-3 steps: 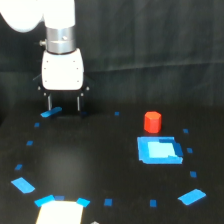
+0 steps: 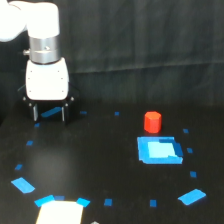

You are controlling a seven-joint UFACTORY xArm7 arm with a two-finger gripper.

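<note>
My gripper [image 2: 51, 113] hangs at the left below the white wrist, its dark fingers wide apart. Nothing is visibly held between them, though a flat blue strip [image 2: 50, 113] shows on the table beyond or beneath the gap. Well to the right stands a red block [image 2: 152, 122], apart from the gripper. Just in front of it is a blue tray [image 2: 142, 150] with a light blue area inside; a narrow gap shows between block and tray.
Blue tape strips [image 2: 22, 185] and small blue marks lie scattered over the dark table. A pale object [image 2: 60, 213] is cut off by the bottom edge. The middle of the table is clear.
The arm and gripper have moved left and lower in the view, the fingers still apart. The red block and blue tray have not moved.
</note>
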